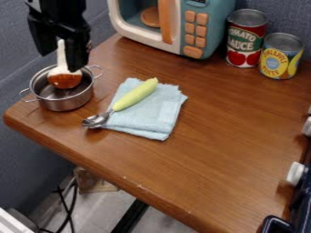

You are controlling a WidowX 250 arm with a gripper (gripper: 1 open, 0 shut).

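Note:
My black gripper [61, 47] is at the top left, above a small steel pot [61, 96] with side handles. A white-handled item with an orange-brown head [65, 77] stands in the pot, its top reaching up to my fingertips; whether the fingers grip it I cannot tell. A light blue cloth [155, 121] lies right of the pot, with a steel spoon with a pale yellow handle [96, 119] on it.
A toy microwave [195, 32], a tomato sauce can [245, 41] and a yellow-labelled can [278, 64] stand at the back. A dark appliance [282, 225] is at the right edge. The wooden table [225, 146] is clear centre-right.

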